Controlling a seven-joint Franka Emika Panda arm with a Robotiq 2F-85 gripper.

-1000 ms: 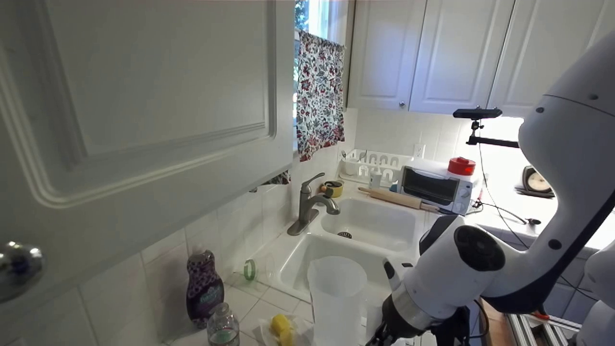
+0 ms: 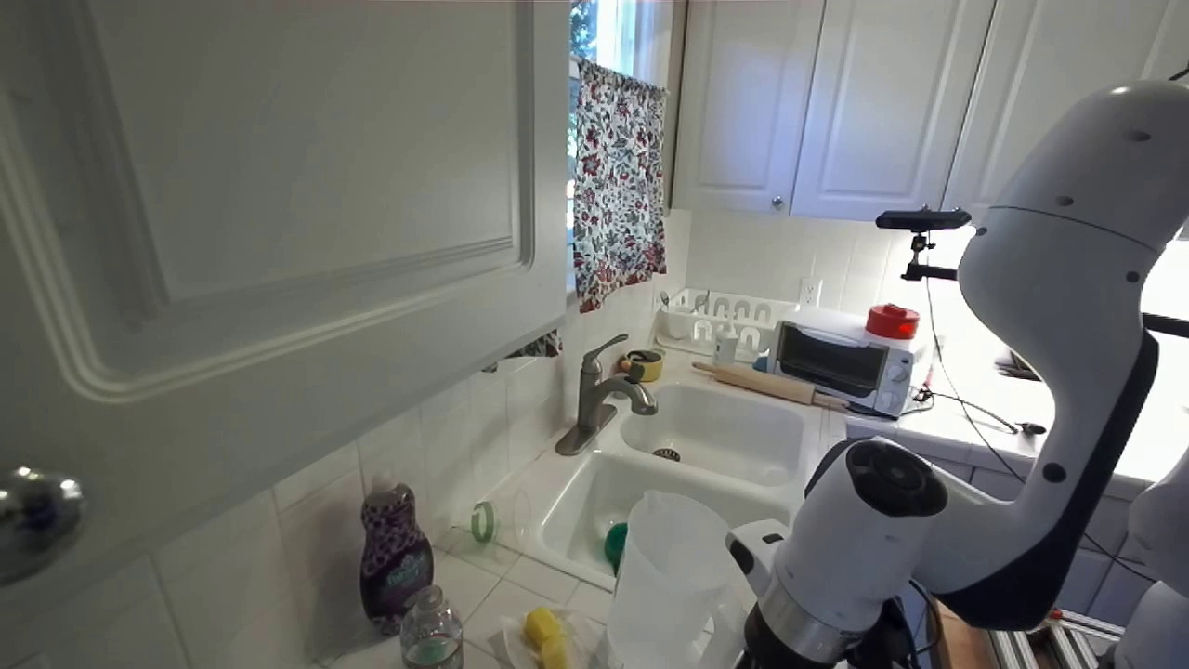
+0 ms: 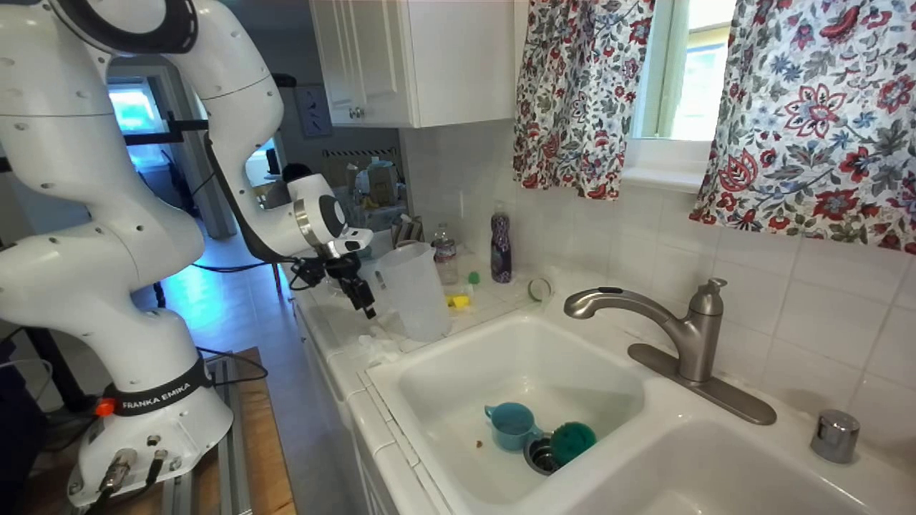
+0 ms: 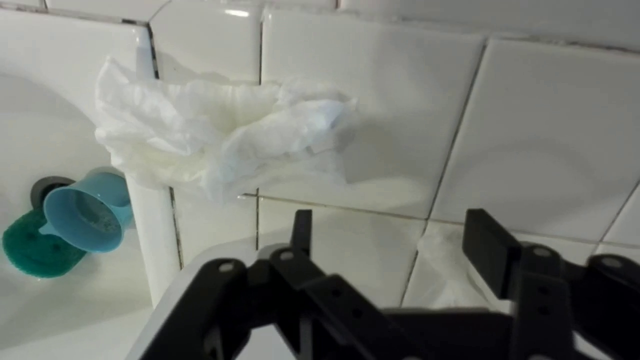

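Observation:
A translucent white pitcher [image 3: 416, 296] is on the tiled counter beside the sink, its outline slanting in exterior view 1, where its base is cut off. My gripper [image 3: 367, 312] points down beside the pitcher, on the side away from the wall. Its black fingertips are apart in the wrist view, where the gripper spans bare tile and nothing shows held. Crumpled white paper [image 4: 222, 129] lies by the sink edge. A pale rounded form [image 4: 225, 252] at lower left, partly behind the gripper, may be the pitcher.
In the near sink basin lie a blue cup [image 3: 509, 425] and a green round item [image 3: 572, 441]. Behind the pitcher are a purple soap bottle [image 3: 502, 249], a clear bottle [image 3: 444, 259] and a yellow item [image 3: 459, 301]. An open cabinet door [image 2: 301, 190] fills upper left.
My arm has shifted and its wrist has turned to a steeper angle. The pitcher has moved slightly right in exterior view 1 and slants more, uncovering the green item in the basin.

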